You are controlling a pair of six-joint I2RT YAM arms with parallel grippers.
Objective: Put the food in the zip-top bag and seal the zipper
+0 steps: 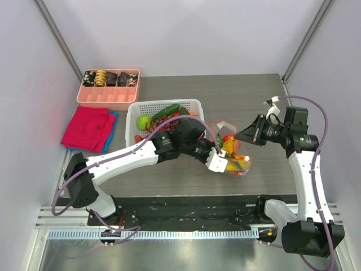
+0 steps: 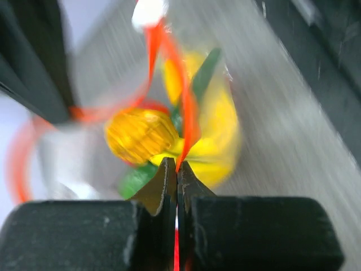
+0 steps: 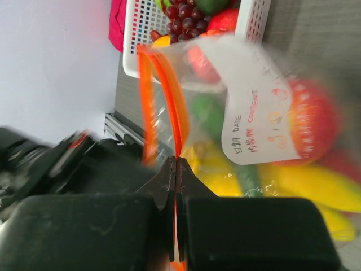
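Observation:
The clear zip bag (image 1: 240, 166) holds yellow, red and green food on the table, right of the basket. My left gripper is shut on its orange zipper edge, which rises from between the fingers. My right gripper is also shut on the orange zipper strip, at the bag's upper side, with the white label beside it. In the top view the left wrist hides part of the bag.
A white basket (image 1: 135, 104) of produce stands left of the bag, a pink bin (image 1: 104, 99) at back left, red and blue cloths (image 1: 84, 127) at left. The back right table is clear.

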